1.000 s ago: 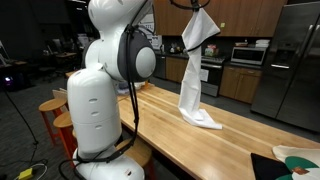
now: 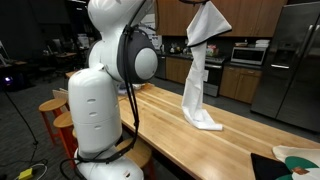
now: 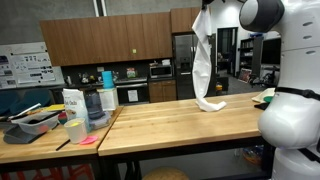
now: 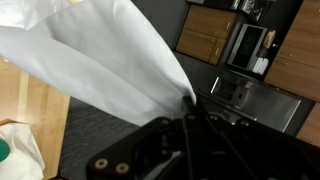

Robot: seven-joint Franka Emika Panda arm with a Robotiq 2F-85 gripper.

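A long white cloth (image 2: 194, 88) hangs from high above the wooden table (image 2: 165, 127), its lower end resting on the tabletop. In the wrist view my gripper is shut at the edge of the cloth (image 4: 110, 50), with the fabric spreading away from the fingertips to the upper left. Exterior view 2 shows the same white cloth (image 3: 203, 65) as a narrow upright strip below the arm. The gripper lies at or beyond the top edge of both exterior views, so its fingers are hidden there.
At the table's right end lie a black item (image 2: 268, 167) and a white-and-green item (image 2: 298, 157). Stools (image 2: 60, 118) stand along the left side. A side counter in exterior view 2 carries a blue water bottle (image 3: 108, 90) and containers. Much of the tabletop is bare.
Over the last second the cloth's upper part has shifted a little right and up in exterior view 1. Its lower end has stayed on the table.
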